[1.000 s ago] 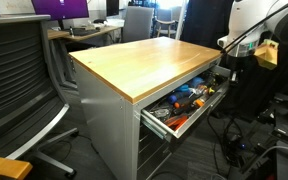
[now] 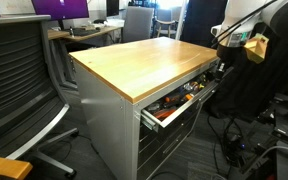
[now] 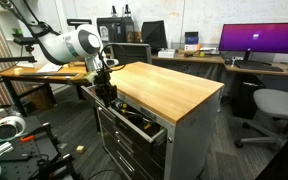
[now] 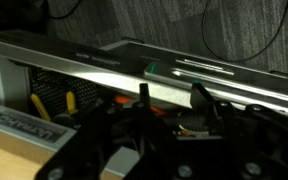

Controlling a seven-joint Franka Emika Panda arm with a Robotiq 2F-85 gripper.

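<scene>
A grey metal cabinet with a wooden top has its top drawer partly pulled out. Tools in several colours lie inside it; in the wrist view, yellow-handled tools show in the gap between the cabinet edge and the drawer front. My gripper is over the drawer front, its two dark fingers apart and nothing visible between them. Whether they touch the drawer is hard to tell. From the second exterior view, the gripper is at the drawer's far end.
Below are closed drawers. An office chair stands left of the cabinet, and another chair stands beyond it. Cables trail over the dark floor on the drawer side. The wooden top is bare.
The drawer has slid inward toward the cabinet, so fewer tools show. My gripper has moved the same way, staying close to the drawer's far end.
</scene>
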